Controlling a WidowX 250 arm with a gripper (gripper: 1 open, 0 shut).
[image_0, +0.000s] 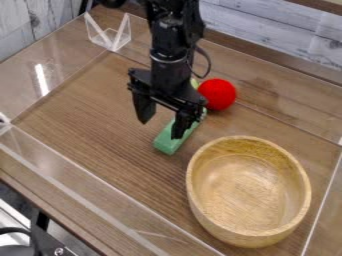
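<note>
My black gripper (164, 107) hangs over the wooden table, open, its fingers just left of and above a green block (177, 137). The block lies on the table, its upper end partly behind the gripper. A red round object (219, 95) sits right behind the gripper, and a small light green thing is partly hidden behind the arm.
A large pale yellow bowl (249, 190) takes up the lower right. The table (74, 140) is clear on the left. Dark cables lie at the lower left edge.
</note>
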